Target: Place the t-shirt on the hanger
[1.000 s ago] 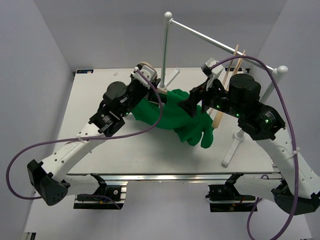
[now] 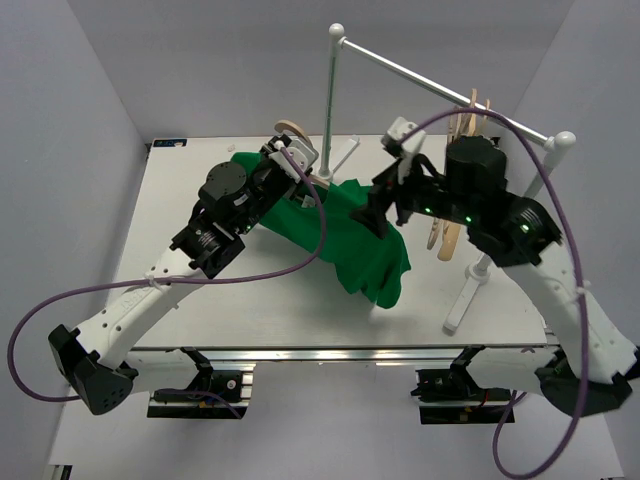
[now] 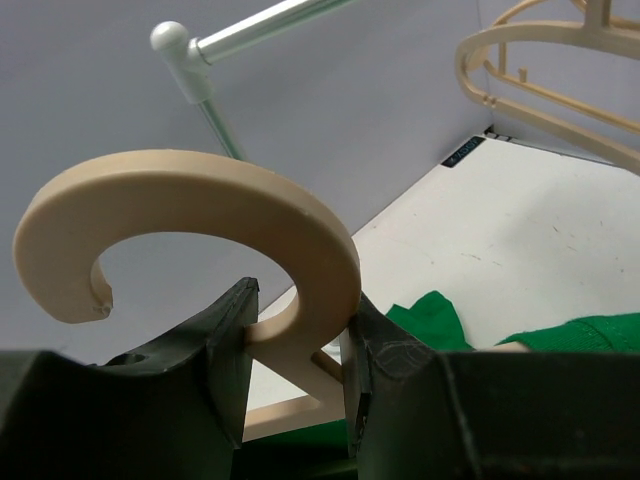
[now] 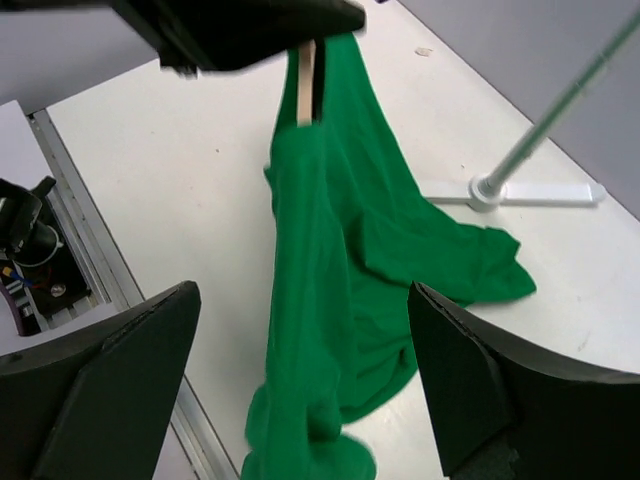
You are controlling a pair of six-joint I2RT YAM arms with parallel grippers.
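Note:
My left gripper is shut on a beige hanger; its hook rises between the fingers in the left wrist view. The green t shirt hangs beneath it and lies spread over the table, with part draped to the upper left. In the right wrist view, the cloth runs down from the hanger through the space between my right gripper's open fingers. My right gripper stands above the right part of the shirt.
A white rack spans the back and right, with several beige hangers on its bar. Its feet stand on the white table. The front left of the tabletop is clear.
My right gripper moved left over the shirt. My left gripper shifted slightly, still with the hanger. The shirt's right end shifted slightly.

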